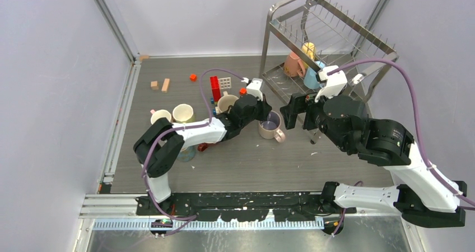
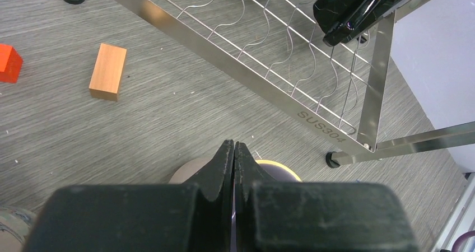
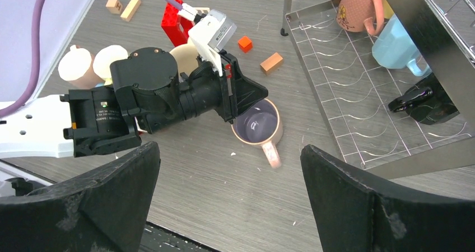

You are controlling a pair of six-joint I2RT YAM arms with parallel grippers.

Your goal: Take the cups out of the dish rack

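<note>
A cream mug with purple inside [image 3: 256, 123] stands on the wooden table, its handle toward the front. My left gripper is shut just above it, nothing visible between its fingers. My right gripper hangs open and empty high beside the dish rack [image 3: 341, 151]. On the rack's lower shelf are a pink mug [image 3: 358, 8], a light blue mug [image 3: 392, 45], a black mug [image 3: 434, 103] and a yellow cup [image 1: 308, 49], partly hidden.
Several cups, such as a cream cup [image 1: 183, 112], stand at the left among red bricks [image 1: 214, 88] and wooden blocks [image 1: 166, 85]. The front middle of the table is free.
</note>
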